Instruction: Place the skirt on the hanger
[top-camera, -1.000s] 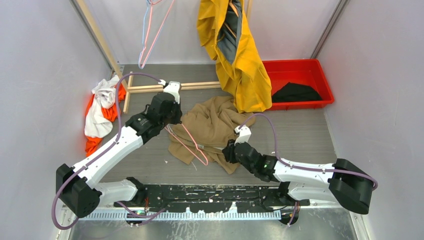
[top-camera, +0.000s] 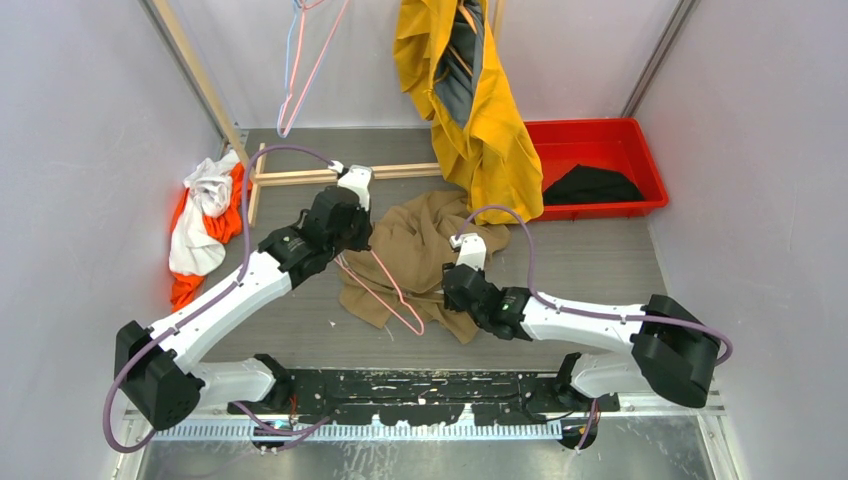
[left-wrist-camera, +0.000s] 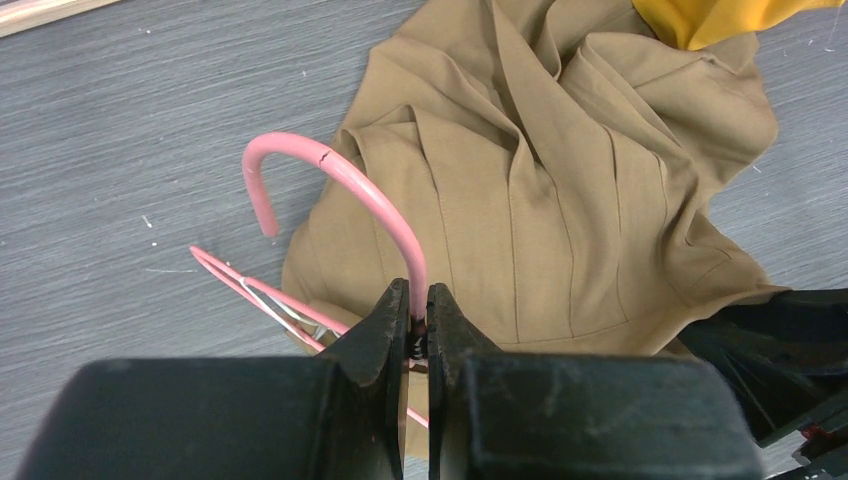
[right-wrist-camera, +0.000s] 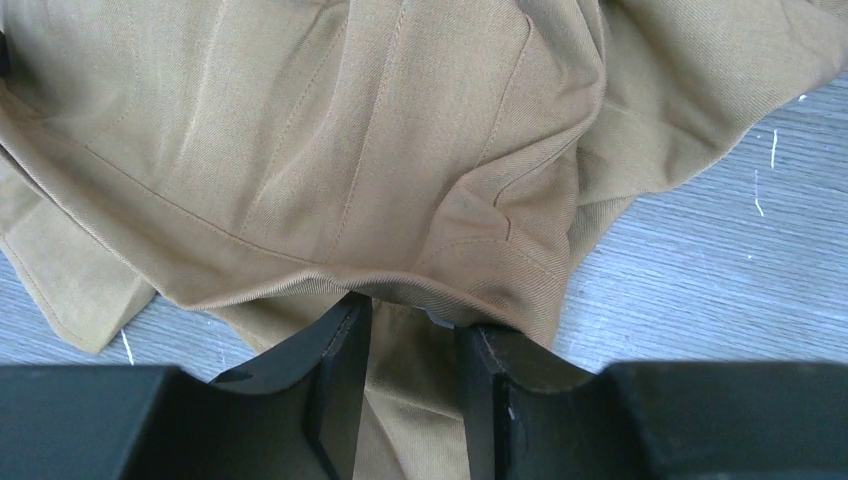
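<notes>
A khaki skirt (top-camera: 410, 240) lies crumpled in the middle of the floor. Above its left part a pink hanger (top-camera: 400, 300) hangs from my left gripper, which is shut on it near the hook. My right gripper is down in the skirt at its right front, fingertips under a raised waistband edge (right-wrist-camera: 300, 280); its fingers look part open, with fabric behind and between them, and whether they grip any is unclear.
A yellow garment (top-camera: 480, 170) hangs at the back over the skirt's edge. A red tray (top-camera: 625, 150) with dark cloth stands back right, white and orange clothes (top-camera: 200, 230) at left. Spare hangers (top-camera: 300, 70) hang at back left.
My right gripper has shifted a little leftward and toward the back into the skirt. My left gripper and hanger have moved slightly right.
</notes>
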